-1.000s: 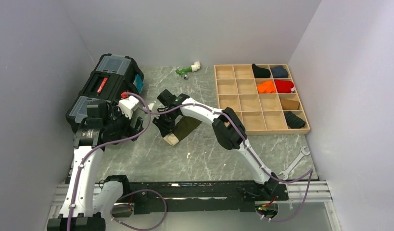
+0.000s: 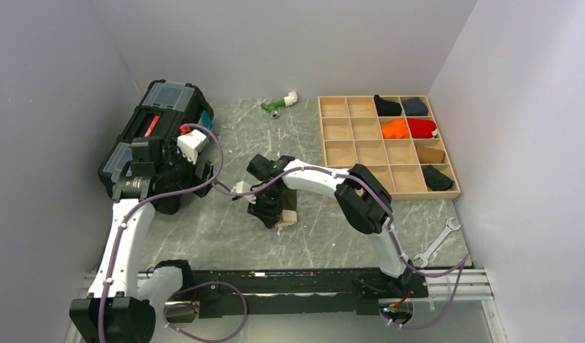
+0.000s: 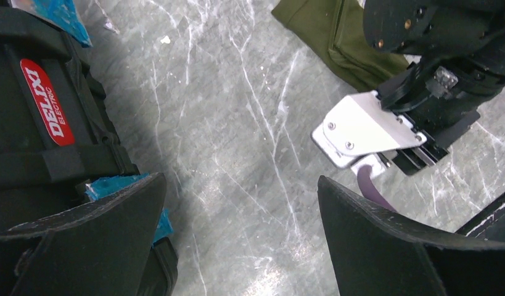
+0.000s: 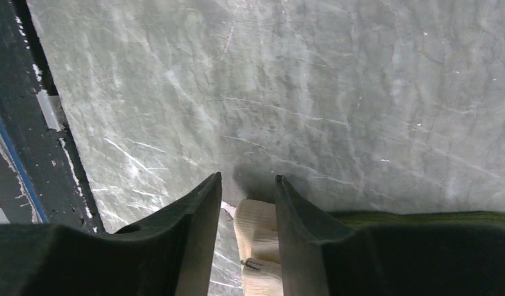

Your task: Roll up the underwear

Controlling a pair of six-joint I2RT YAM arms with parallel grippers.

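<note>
The underwear, folded into a narrow olive strip with a beige end, lies on the grey marbled table, partly hidden under my right arm. Its olive cloth shows at the top of the left wrist view. My right gripper is over the beige end, its fingers part open; beige cloth shows in the gap, near one finger. To the left, beside the toolbox, my left gripper stands open above bare table with nothing between its fingers.
A black toolbox occupies the left back. At the right back is a wooden divided box with several rolled cloths. A green-and-white object lies at the back, a wrench at the right front. Table beside the underwear is clear.
The right gripper has moved right and slightly toward the front. The underwear has turned from slanting to nearly straight, its beige end shifting right. The left arm has moved only slightly.
</note>
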